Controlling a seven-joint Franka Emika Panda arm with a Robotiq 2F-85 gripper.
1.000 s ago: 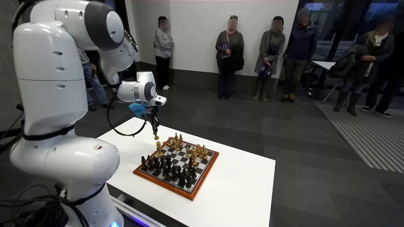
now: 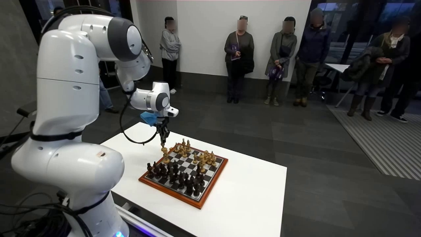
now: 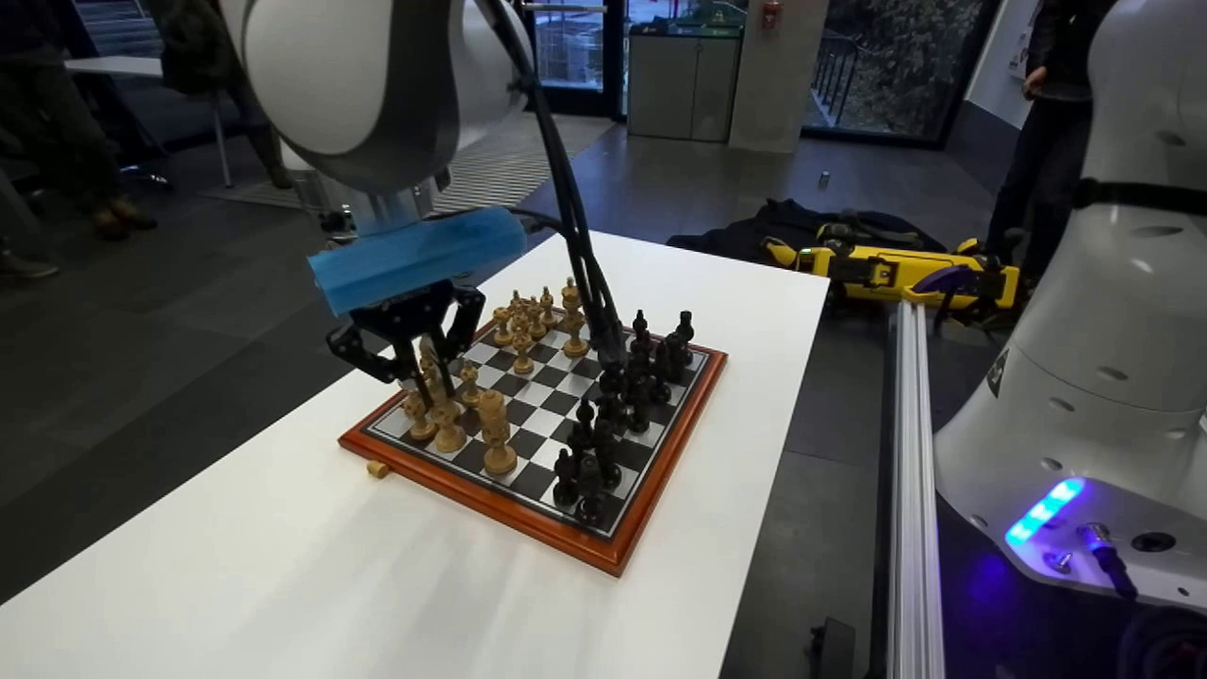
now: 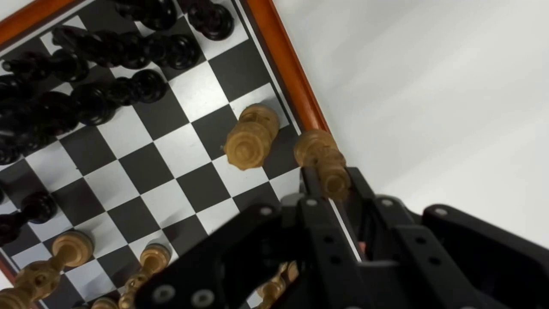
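Observation:
My gripper is shut on a small light wooden chess piece (image 4: 320,149), gripped near its narrow top with its round base pointing away from me. In the wrist view, that base overlaps the frame at the board's edge. In exterior view 1 the gripper (image 2: 162,141) hangs over the board's far-left edge. A taller light piece (image 4: 249,136) stands close by on the board. The chessboard (image 3: 554,519) has a reddish wooden frame. Whether the held piece touches the board cannot be told.
Dark pieces (image 3: 588,487) crowd one side of the board, and several light pieces (image 3: 520,322) stand opposite. A small tan bit (image 3: 376,469) lies on the white table (image 3: 283,577) just off the frame. Bare table surrounds the board; people stand well back.
The arm has moved right and slightly down in exterior view 1, carrying the held light piece closer to the board's edge. The pieces on the board look unmoved.

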